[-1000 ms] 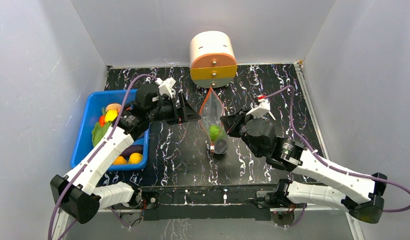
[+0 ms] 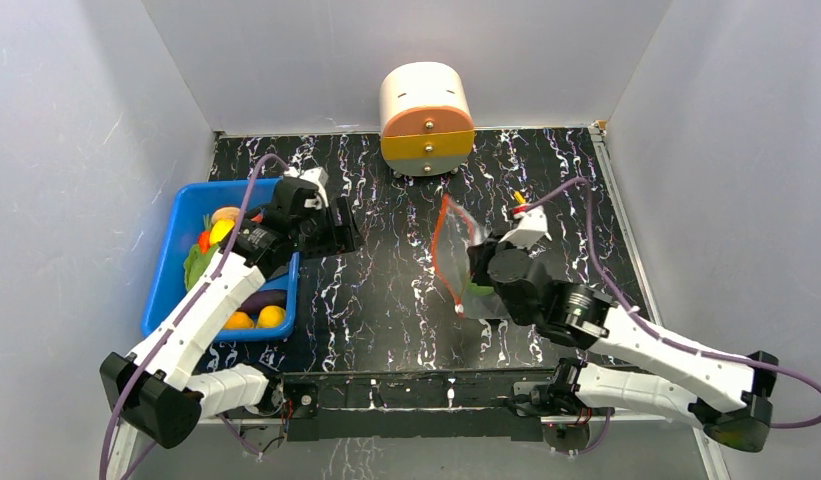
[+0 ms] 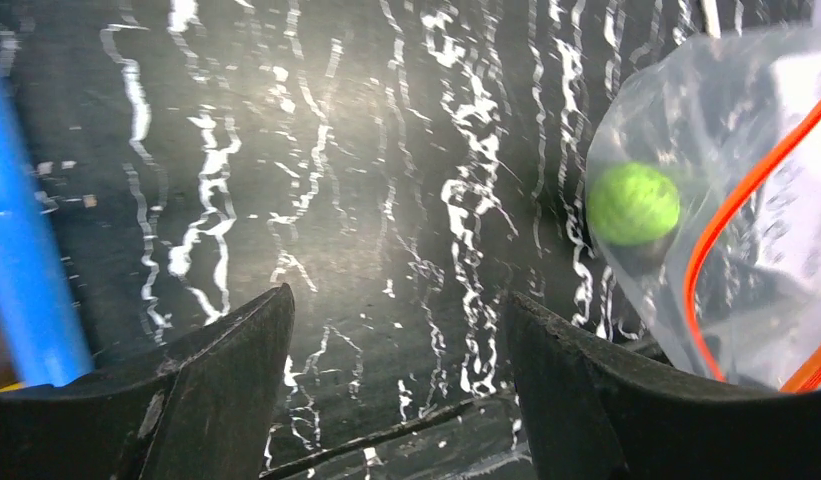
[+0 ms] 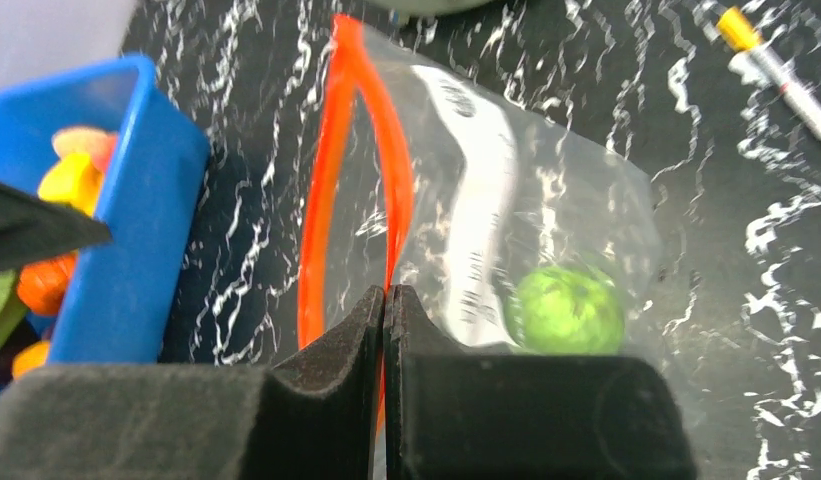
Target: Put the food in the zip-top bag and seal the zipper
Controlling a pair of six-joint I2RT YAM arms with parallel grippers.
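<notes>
My right gripper is shut on the orange-edged rim of the clear zip top bag (image 4: 566, 190), which hangs from its fingertips. A round green food item (image 4: 571, 310) rests low inside the bag; from above, the right gripper (image 2: 478, 262) mostly covers it. The bag's orange zip edges (image 4: 394, 170) stand apart, leaving the mouth open. Left of the bag, my left gripper (image 2: 348, 228) is open and empty, close to the blue bin. In the left wrist view, bare table lies between its fingers, and the bag (image 3: 686, 130) hangs off to the right.
A blue bin (image 2: 176, 230) at the left holds several toy foods, including an eggplant (image 2: 263, 302) and an orange (image 2: 272, 316). A rounded drawer cabinet (image 2: 426, 120) stands at the back. A marker (image 4: 776, 70) lies right of the bag. The table's middle is clear.
The right gripper carried the bag rightward away from the left gripper. My left gripper drew back left toward the bin.
</notes>
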